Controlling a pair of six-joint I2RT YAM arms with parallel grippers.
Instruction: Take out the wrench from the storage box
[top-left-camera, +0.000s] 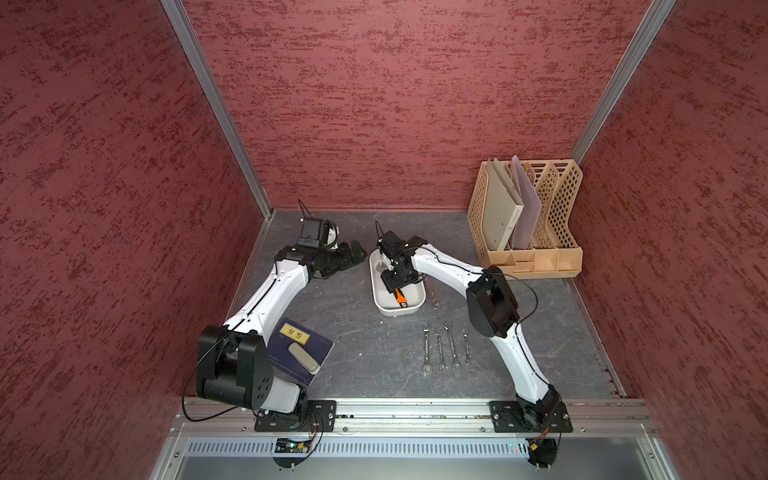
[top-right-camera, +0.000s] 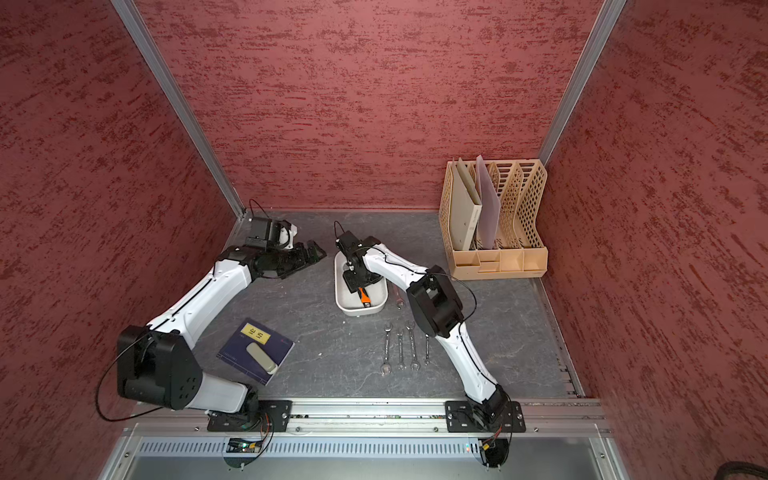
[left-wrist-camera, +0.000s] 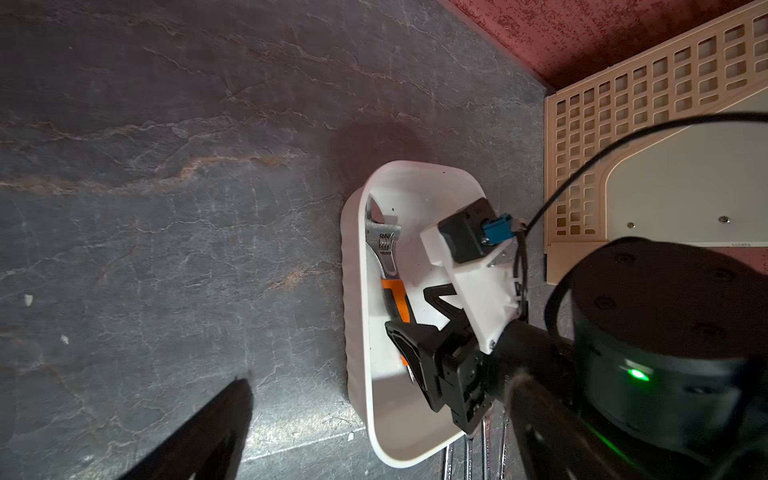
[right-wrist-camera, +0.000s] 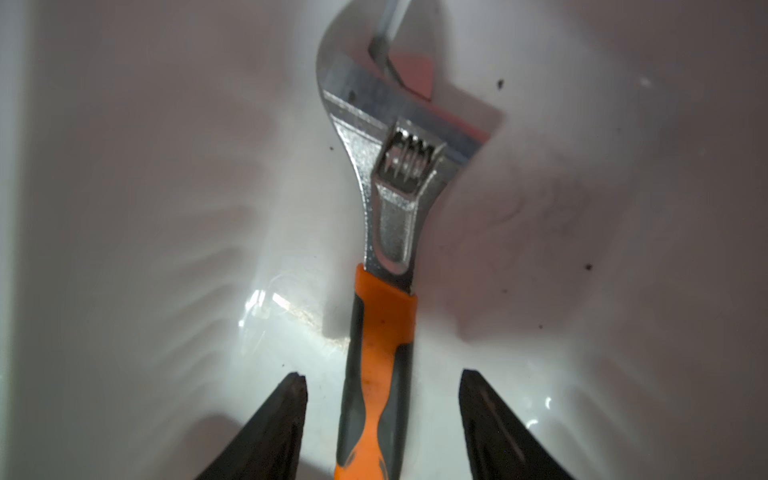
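An adjustable wrench (right-wrist-camera: 384, 320) with a steel head and orange-black handle lies on the floor of the white storage box (left-wrist-camera: 364, 320). My right gripper is inside the box, open, its fingers (right-wrist-camera: 276, 428) standing on either side of the handle. A gap shows between each finger and the handle in the right wrist view. From above, the right arm covers the wrench's middle; the orange end (top-left-camera: 401, 298) still shows. Left of the box, my left gripper (top-left-camera: 357, 254) hangs over bare table, open with its fingers (left-wrist-camera: 228, 416) spread wide.
A wrench (top-left-camera: 433, 294) lies just right of the box. Several silver wrenches (top-left-camera: 426, 352) lie in a row nearer the front. A file rack (top-left-camera: 524, 260) stands back right, and a dark blue book (top-left-camera: 281, 349) lies front left.
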